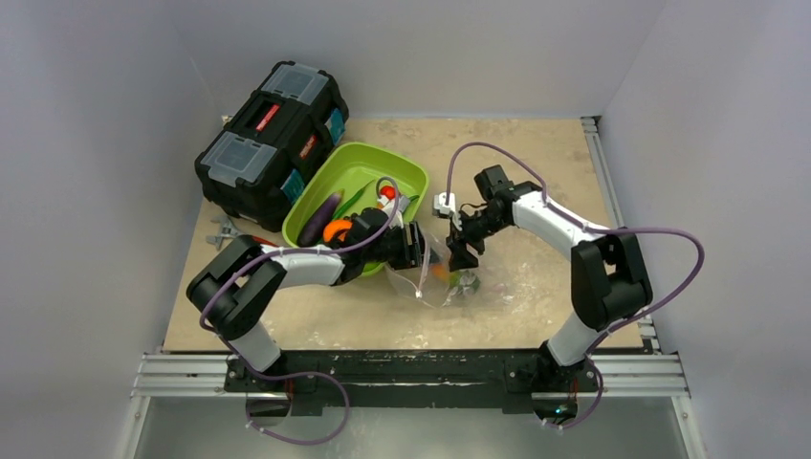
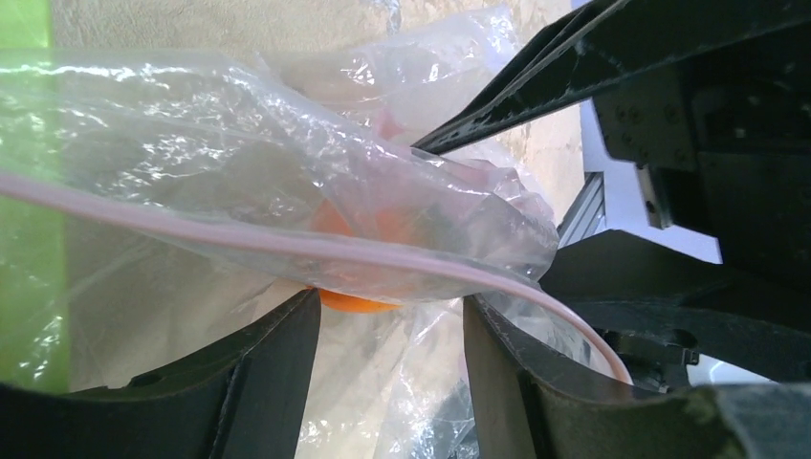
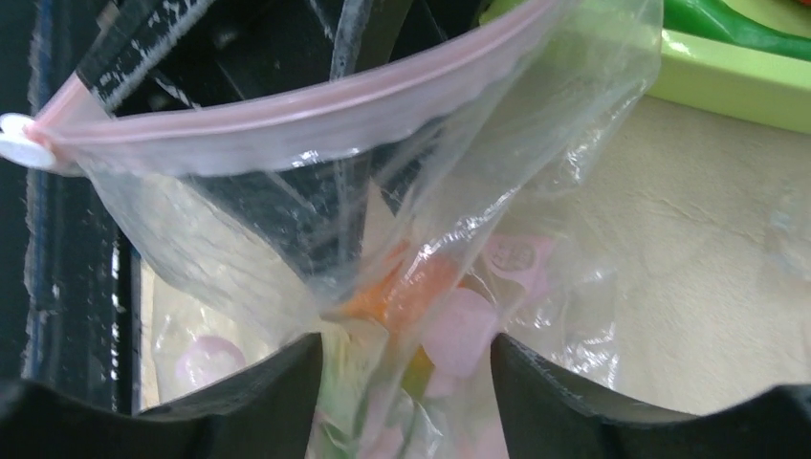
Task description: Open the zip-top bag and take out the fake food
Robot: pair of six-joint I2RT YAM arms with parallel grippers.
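Observation:
A clear zip bag (image 1: 421, 287) with a pink zip strip (image 3: 287, 134) lies crumpled on the table between my grippers. Orange food (image 3: 402, 287) and pale green food (image 3: 344, 368) show through it. My left gripper is part open at the zip strip and orange piece; whether its fingertips touch the plastic is unclear. My right gripper stands part open over the bag, fingertips around the green contents under the plastic. In the left wrist view its black fingers reach against the bag from the right.
A green bin (image 1: 402, 159) holding eggplant, tomato and other toy food sits behind my left arm. A black toolbox (image 1: 268, 134) stands at back left, grey tools (image 1: 225, 229) beside it. The table's back right is clear.

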